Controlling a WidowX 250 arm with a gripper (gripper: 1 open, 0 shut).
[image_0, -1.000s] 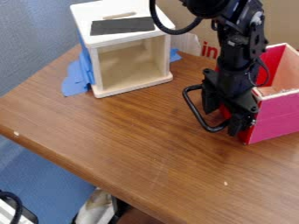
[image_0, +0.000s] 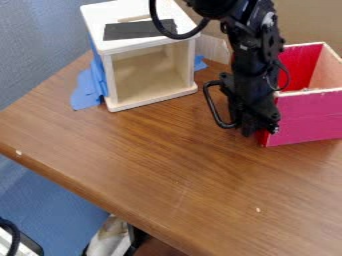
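The black robot arm hangs down at the upper right of the camera view, its gripper (image_0: 249, 118) low at the near left corner of a pink-red box (image_0: 305, 120). Cables loop around it. The fingertips are dark and small, so whether they are open or shut is unclear.
A white open-fronted cabinet (image_0: 182, 78) with a dark strip on top stands on a blue cloth (image_0: 86, 90) at the upper left. The wooden table (image_0: 147, 170) is bare in the middle and front; its left edge runs diagonally.
The arm has shifted slightly up and back, and the gripper looks more upright, its cable loop narrower. The red box's visible inside has changed slightly.
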